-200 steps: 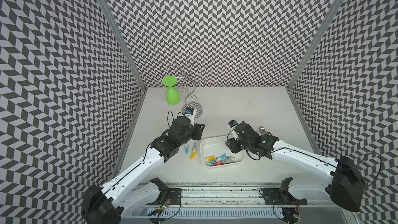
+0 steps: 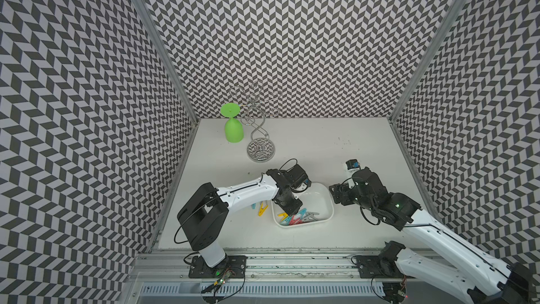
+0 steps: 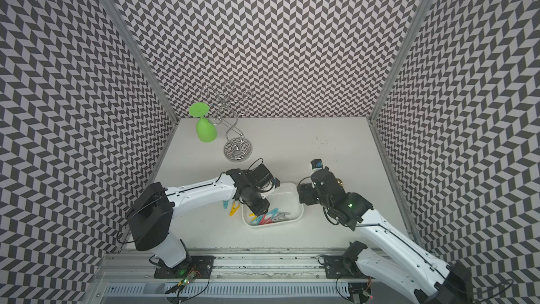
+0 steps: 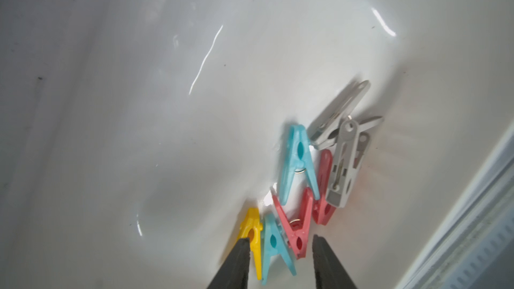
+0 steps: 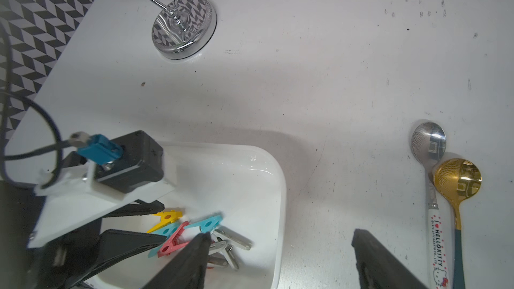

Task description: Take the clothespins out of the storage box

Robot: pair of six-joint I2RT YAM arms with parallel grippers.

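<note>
The white storage box stands near the table's front edge, with several clothespins heaped along its front side. In the left wrist view I make out a yellow clothespin, blue clothespins, red clothespins and grey clothespins. My left gripper reaches down into the box, open, its fingertips over the lower blue clothespin and close to the yellow and red ones; nothing is gripped. At the box's right side hovers my right gripper, open and empty. A yellow clothespin and a blue clothespin lie outside, left of the box.
A chrome stand and a green bottle-shaped object occupy the back left. To the right lie a silver spoon and a gold spoon. The table behind the box is bare.
My left gripper has swung right and down from beside the box into it. The right gripper has drawn back to the right, off the box. The clothespins outside look unmoved.
</note>
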